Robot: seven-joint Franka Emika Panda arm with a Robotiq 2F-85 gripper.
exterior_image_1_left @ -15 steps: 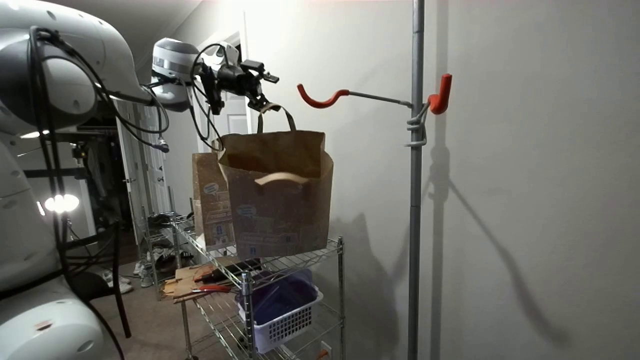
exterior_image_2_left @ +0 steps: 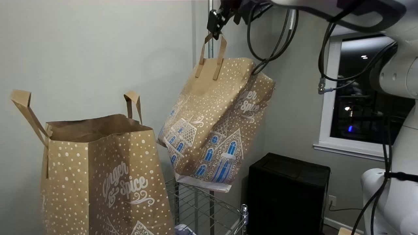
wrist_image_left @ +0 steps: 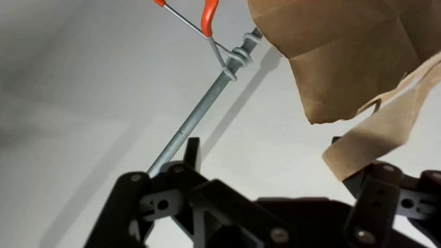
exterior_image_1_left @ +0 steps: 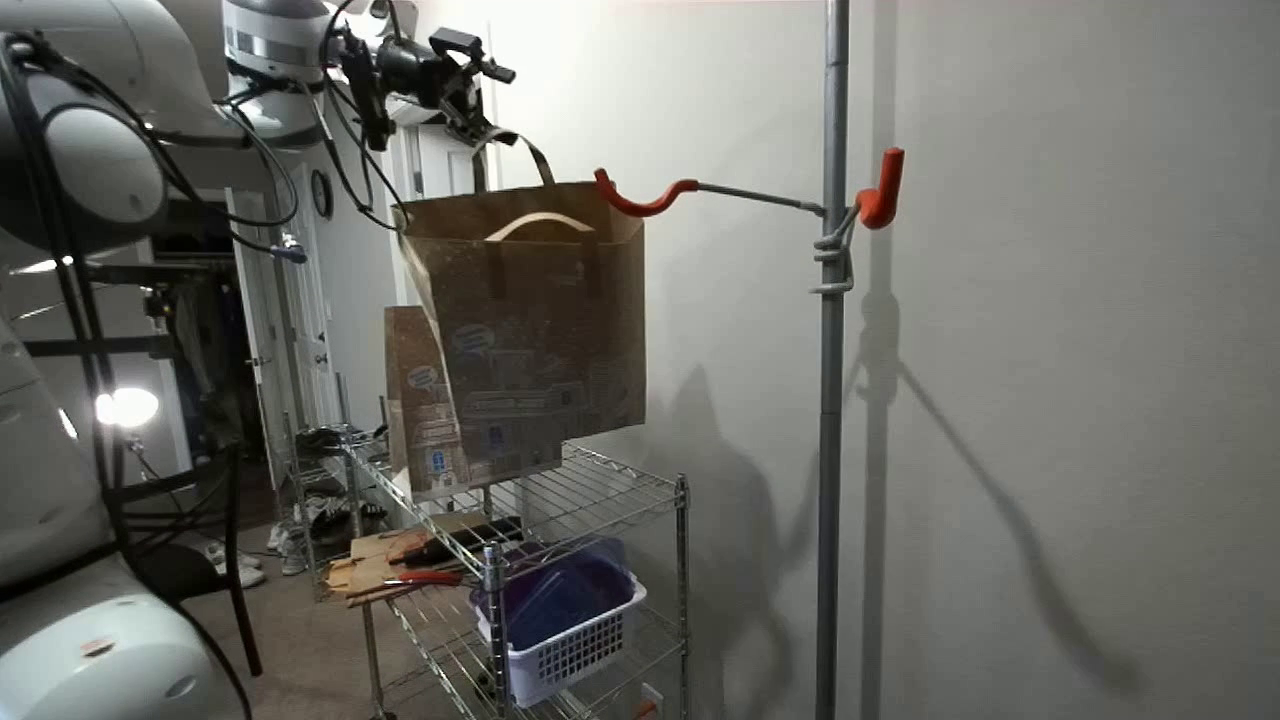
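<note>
A brown paper bag (exterior_image_1_left: 540, 324) hangs in the air, tilted, from one of its handles (exterior_image_2_left: 221, 51). My gripper stands open, its two fingers far apart. In the wrist view the paper handle strap (wrist_image_left: 368, 140) is looped around the right-hand finger, while the left-hand finger (wrist_image_left: 192, 155) is bare. The bag's other handle (exterior_image_1_left: 540, 224) is free. To the right of the bag in exterior view 1, a red-tipped hook (exterior_image_1_left: 648, 202) sticks out from a grey pole (exterior_image_1_left: 831, 480). The bag's upper edge is close to the hook's tip in that view.
A second paper bag (exterior_image_2_left: 105, 184) stands upright beside the hanging one. Below is a wire shelf (exterior_image_1_left: 612, 486) with a white basket (exterior_image_1_left: 576, 654) on a lower level. A second red hook (exterior_image_1_left: 882, 192) is on the pole. The wall lies behind.
The gripper has risen and shifted left in exterior view 1.
</note>
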